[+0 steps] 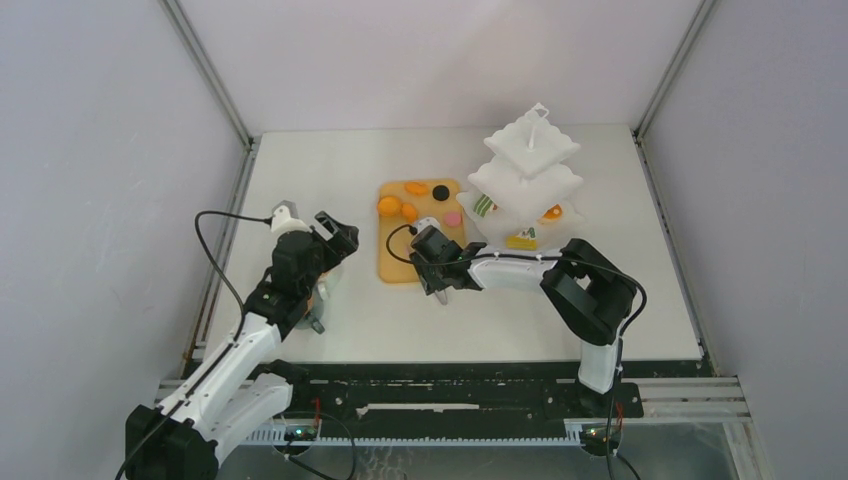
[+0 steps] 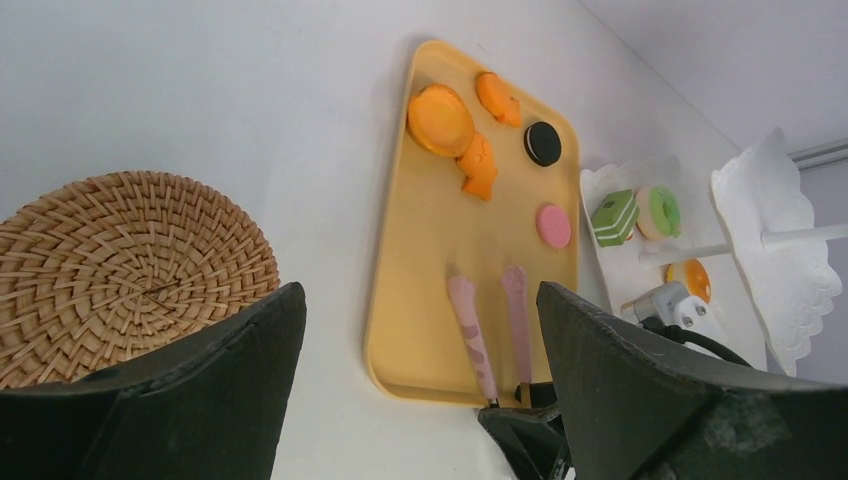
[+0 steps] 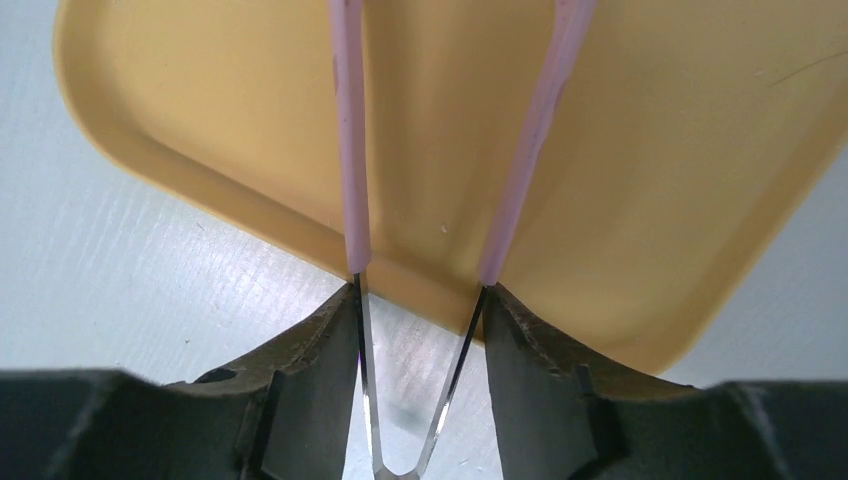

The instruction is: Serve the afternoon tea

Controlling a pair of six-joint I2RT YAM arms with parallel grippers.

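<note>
An orange tray (image 2: 405, 250) holds orange treats (image 2: 440, 120), a black round cookie (image 2: 542, 143) and a pink disc (image 2: 553, 226). My right gripper is low over the tray's near edge, its fingers on the two arms of tongs with pink tips (image 3: 350, 140), which are spread in a V and part open. My left gripper stands open, nothing between its fingers, left of the tray. A white tiered stand (image 1: 525, 180) at the right carries pastries, among them a green striped piece (image 2: 614, 216) and a donut (image 2: 657, 212).
A round woven mat (image 2: 140, 270) lies left of the tray in the left wrist view. Cups, partly hidden, sit under the left arm. The table behind and in front of the tray is mostly clear.
</note>
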